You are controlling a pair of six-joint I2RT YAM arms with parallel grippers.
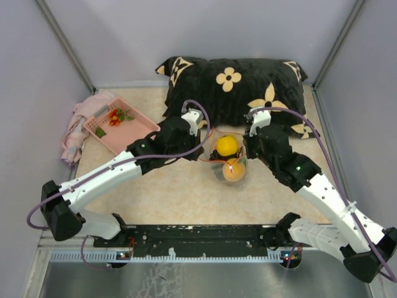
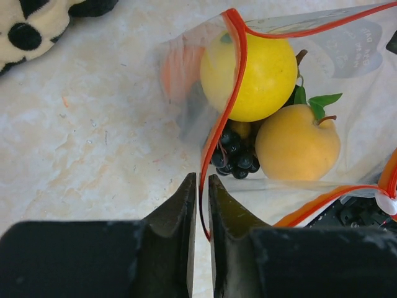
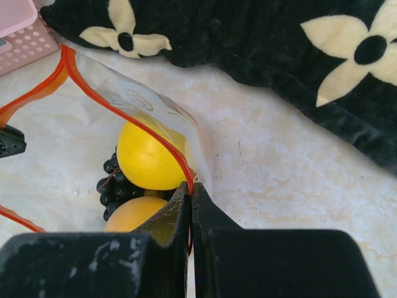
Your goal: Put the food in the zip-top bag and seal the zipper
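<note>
The clear zip bag (image 1: 214, 167) stands open mid-table, its orange rim held up between my grippers. It holds a yellow fruit (image 2: 248, 81), a peach-coloured fruit (image 2: 298, 143) and dark grapes (image 2: 232, 152). My left gripper has its fingertips either side of the rim, a narrow gap between them. My right gripper is shut on the bag's orange rim at the other side.
A pink basket (image 1: 127, 136) with small produce stands at the left, beside a pink cloth (image 1: 80, 124). A dark floral pillow (image 1: 192, 93) lies along the back. The front table is clear.
</note>
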